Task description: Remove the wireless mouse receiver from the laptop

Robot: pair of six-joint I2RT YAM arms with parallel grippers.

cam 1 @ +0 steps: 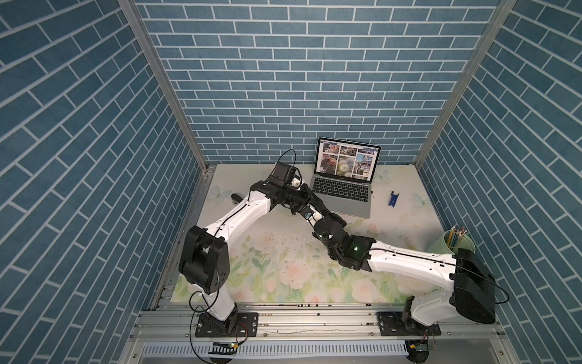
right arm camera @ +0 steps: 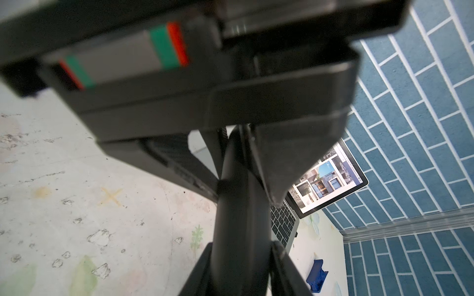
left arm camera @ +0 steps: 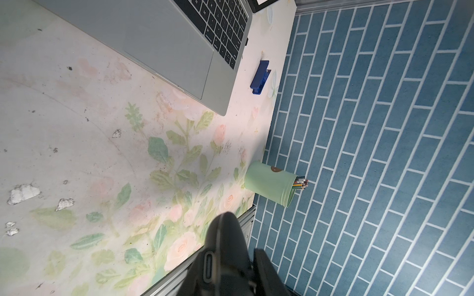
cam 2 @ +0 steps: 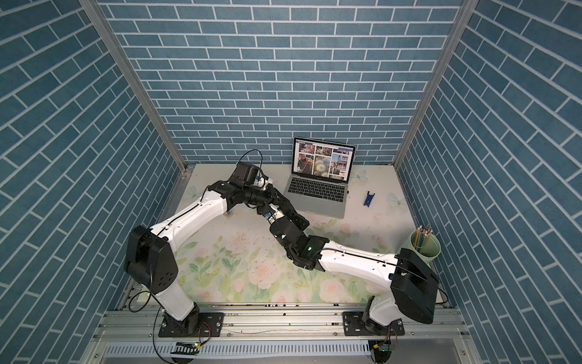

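Observation:
A long black object (right arm camera: pixel 242 231) with a rounded end spans between my two grippers above the table. My right gripper is shut on one end, fingers against both its sides. The other end sits between the tapered fingers of my left gripper, which is shut on it too. In the top views the meeting grippers and arms hide most of it. The grey laptop (cam 1: pixel 339 203) stands open behind, screen lit. A tiny black receiver (left arm camera: pixel 246 42) sticks out of its right side, apart from both grippers.
Right of the laptop lies a blue clip-like object (cam 1: pixel 393 199). A green pencil cup (cam 1: pixel 439 242) stands at the right edge. Another small black object (cam 1: pixel 236 198) lies behind the left arm. The front of the flowered table (cam 1: pixel 291 273) is clear.

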